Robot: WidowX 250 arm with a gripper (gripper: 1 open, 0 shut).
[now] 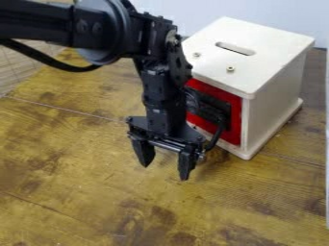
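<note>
My black gripper (164, 159) hangs low over the wooden tabletop, its two fingers pointing down and spread apart, with nothing seen between them. Just behind it and to the right stands a white wooden box (270, 101) with a slot and small knobs on top. Its front has a red panel (232, 135), partly hidden by my wrist and cables.
The worn wooden table (90, 192) is clear in the foreground and on the left. A light, tiled surface lies beyond its upper left edge, and a pale background is at the right behind the box.
</note>
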